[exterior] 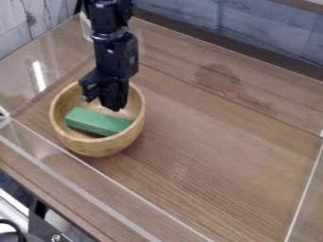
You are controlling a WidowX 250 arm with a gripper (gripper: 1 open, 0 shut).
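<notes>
A round wooden bowl point(78, 142) sits at the left of the table, with a flat green block point(98, 121) lying in its bottom. My black gripper point(113, 100) hangs from the top over the back part of the bowl, its tips low inside or just above it, behind the green block. It looks shut, and I see nothing held in it.
The wooden table point(228, 161) is bare across the middle and right. A pale object point(96, 25) is partly hidden behind the arm at the back left. The table's left edge drops to a dark area at lower left.
</notes>
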